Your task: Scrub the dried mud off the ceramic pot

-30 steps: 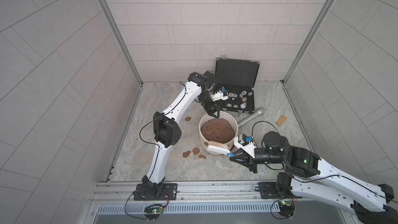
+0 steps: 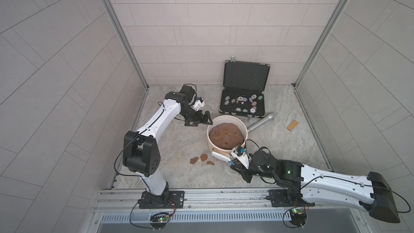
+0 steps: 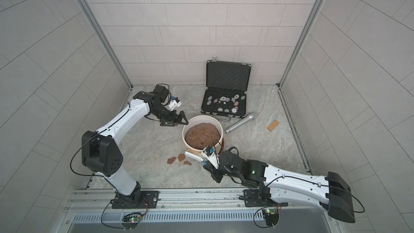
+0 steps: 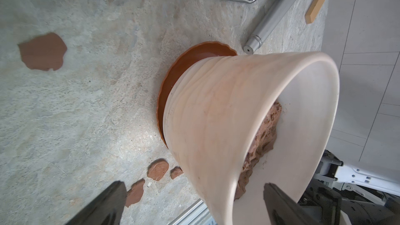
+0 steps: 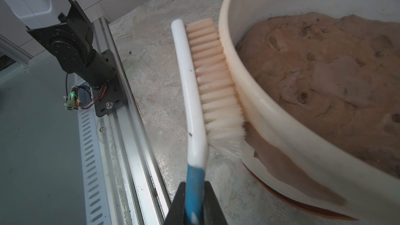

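A cream ceramic pot (image 2: 214,146) full of brown soil (image 2: 226,136) stands on a brown saucer (image 4: 175,79) mid-table. In the right wrist view, a smear of dried mud (image 5: 291,170) shows on its near outer wall. My right gripper is shut on the blue handle of a white brush (image 5: 189,91). The brush's pale bristles (image 5: 214,75) face the pot's side just under the rim and appear to touch it. Left of the pot, my left gripper (image 2: 200,121) stands open, its blurred fingers (image 4: 104,206) wide apart with nothing gripped.
Several brown flakes (image 2: 204,157) lie on the table front-left of the pot; another flake (image 4: 43,52) lies to its left. An open black case (image 2: 243,99), a silver cylinder (image 2: 262,121) and a tan block (image 2: 292,125) sit behind and right.
My left gripper has come off the pot's rim, to the left. My right gripper has moved left with the brush along the pot's near side. The pot stays put.
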